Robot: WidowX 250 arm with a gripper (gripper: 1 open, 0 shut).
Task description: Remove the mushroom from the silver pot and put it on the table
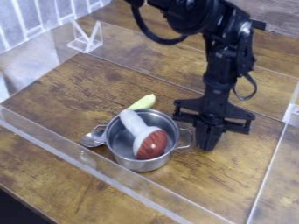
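Observation:
The silver pot [118,150] stands on the wooden table, left of the arm. Inside it lies the mushroom, with a white stem [135,123] leaning toward the back left rim and a reddish-brown cap [152,143] toward the front right. Just to the right of the pot, by its right handle, is my black gripper [208,144], pointing down and low near the table. I see no mushroom between its fingers; how far apart they stand is hard to make out.
Behind the pot lies a pale green-yellow object [143,101]. A silver spoon [90,139] rests at the pot's left side. Bare table [222,179] stretches to the front right, and more is clear at the back left. Clear edges border the table.

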